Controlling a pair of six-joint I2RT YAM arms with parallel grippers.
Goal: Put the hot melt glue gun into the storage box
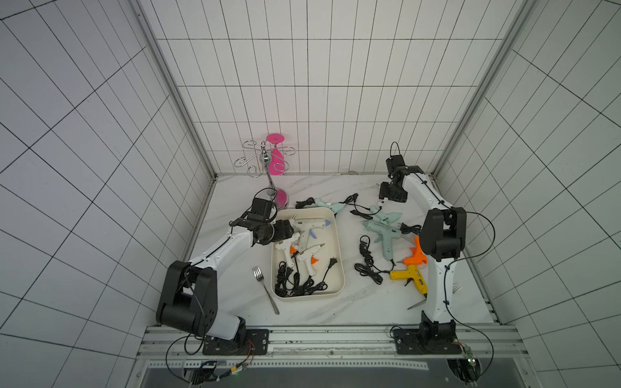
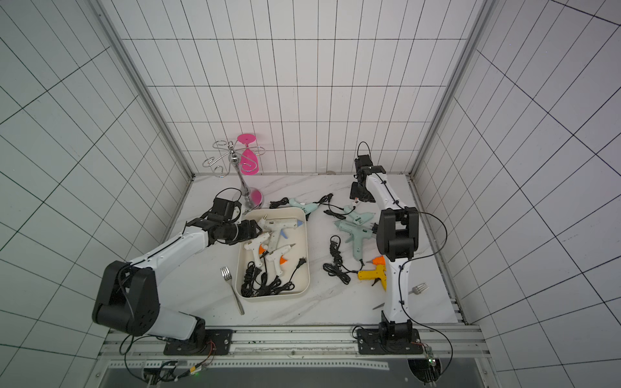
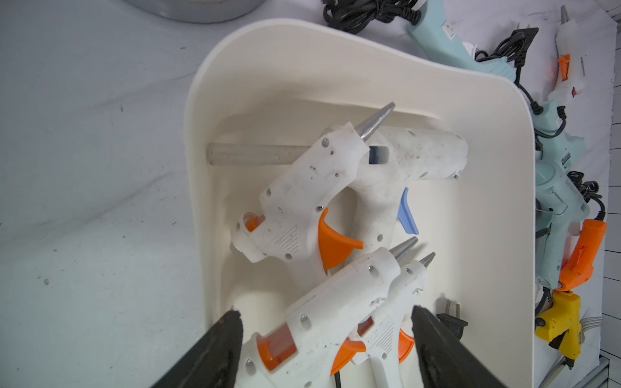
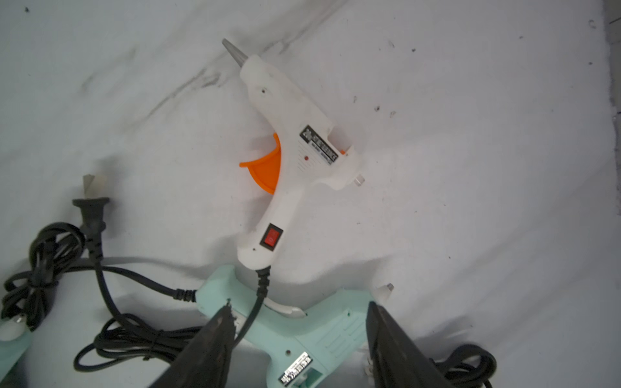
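The cream storage box (image 1: 340, 265) stands on the table left of centre. Several white glue guns (image 3: 304, 194) with orange or blue triggers lie in it, their black cords bunched at the near end. My left gripper is over the box's left side, fingers apart, with white guns below and nothing clearly gripped. At the back right, my right gripper is open and empty. Ahead of it, a white glue gun (image 4: 300, 148) with an orange trigger lies flat on the table. A mint glue gun (image 4: 323, 326) shows below its fingers, the white gun's cord crossing over it.
More mint guns (image 1: 388, 239) lie right of the box, with tangled black cords (image 1: 367, 262). Orange (image 1: 417, 252) and yellow (image 1: 408, 274) guns sit near the right arm. A fork (image 1: 265, 289) lies left of the box; a metal rack (image 1: 266, 158) stands behind it.
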